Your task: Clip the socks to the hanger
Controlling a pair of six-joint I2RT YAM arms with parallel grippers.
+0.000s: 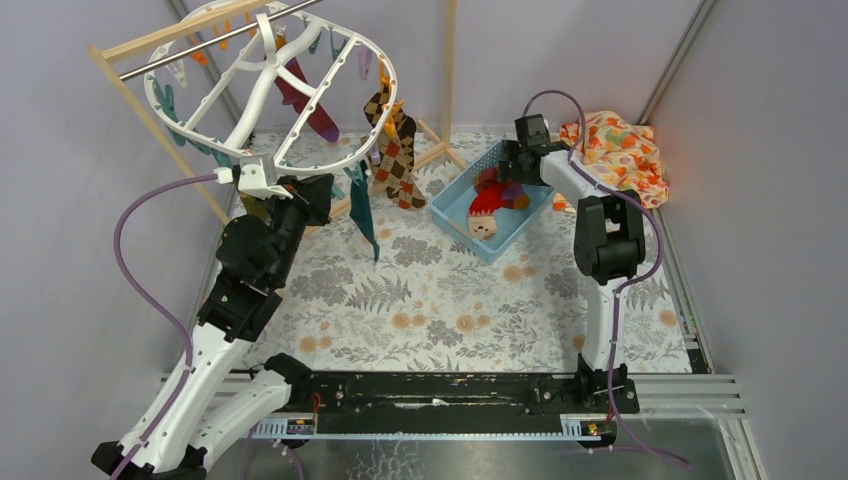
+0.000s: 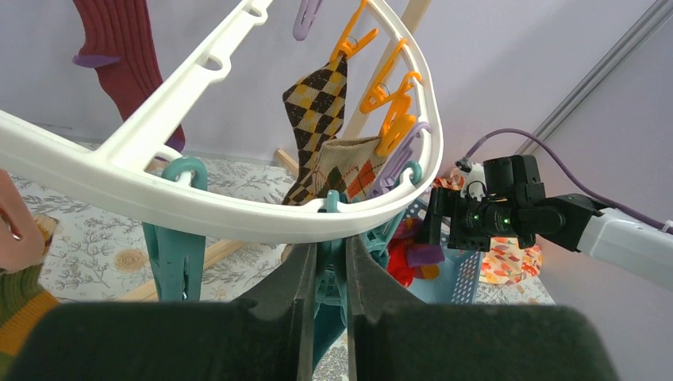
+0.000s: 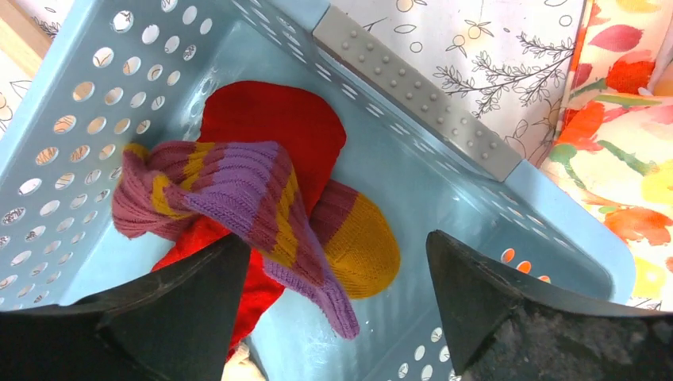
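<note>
My left gripper is shut on a teal clip on the white round hanger (image 2: 349, 222); a teal sock (image 1: 362, 220) hangs below it. Socks in maroon (image 1: 305, 100) and argyle (image 2: 313, 103) hang from other clips. My right gripper is part open, low in the blue basket (image 3: 476, 230), around a purple-and-yellow striped sock (image 3: 238, 190) lying on red socks (image 3: 282, 115), one with a face (image 1: 482, 225).
A wooden frame (image 1: 448, 60) carries the hanger. A crumpled orange floral cloth (image 1: 625, 160) lies right of the basket. The front middle of the patterned table is clear.
</note>
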